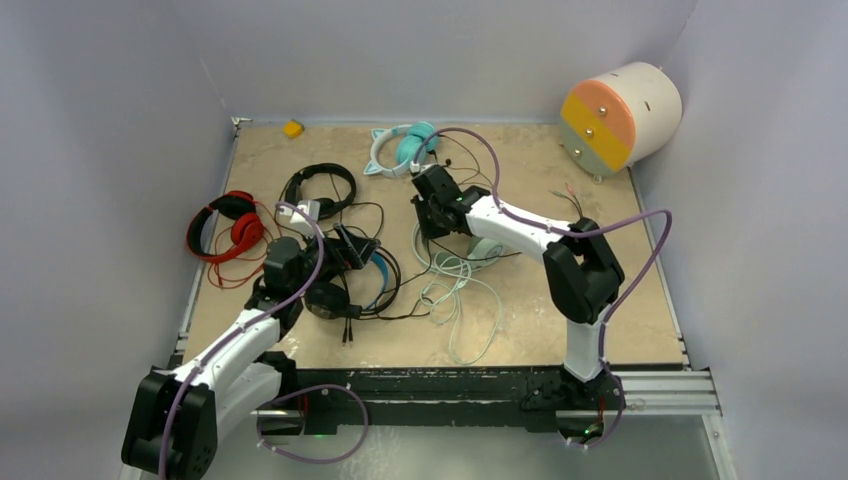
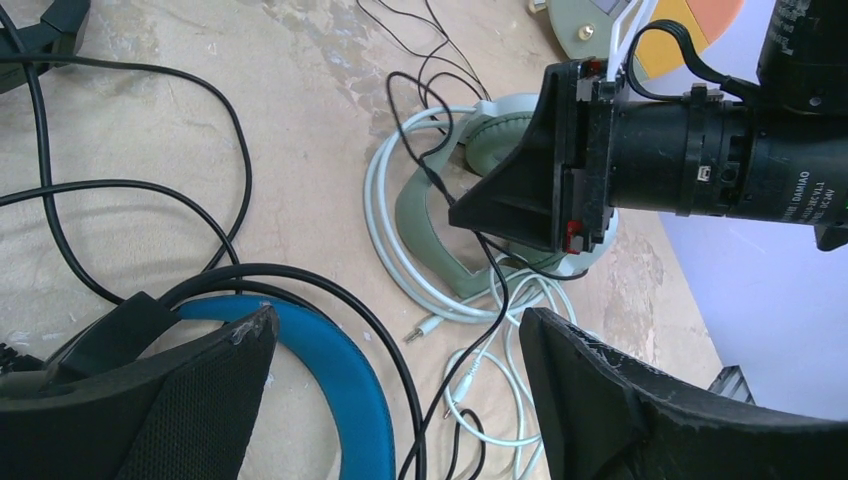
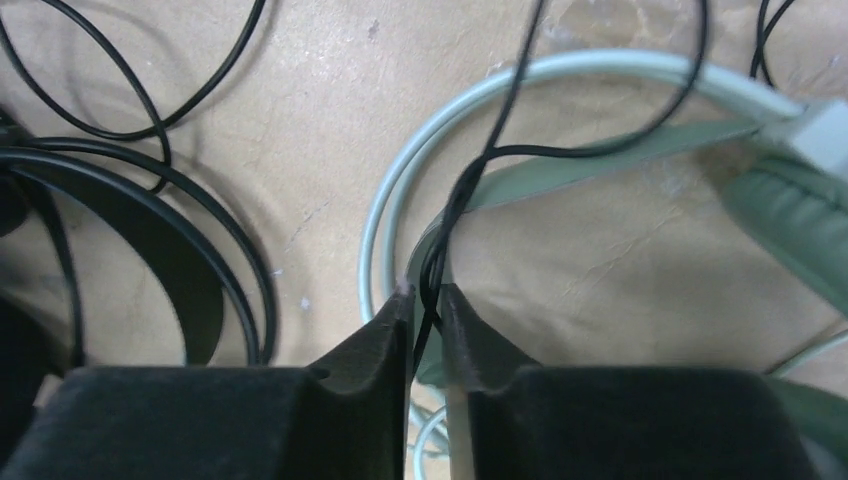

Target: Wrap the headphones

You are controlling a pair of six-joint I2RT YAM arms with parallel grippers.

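Note:
My left gripper is open above the black headphones with a blue inner band; nothing is held between its fingers. Their black ear cup shows in the top view. Over the pale green headphones, my right gripper has its fingers almost together. A thin black cable runs down into the narrow gap between those fingertips; whether they grip it firmly cannot be told. Pale green cord lies in loose loops on the table in front of them.
Red-and-black headphones lie at the left and another black pair behind my left gripper. Turquoise cat-ear headphones are at the back. A striped drum stands back right, and a yellow block back left. The table's front right is clear.

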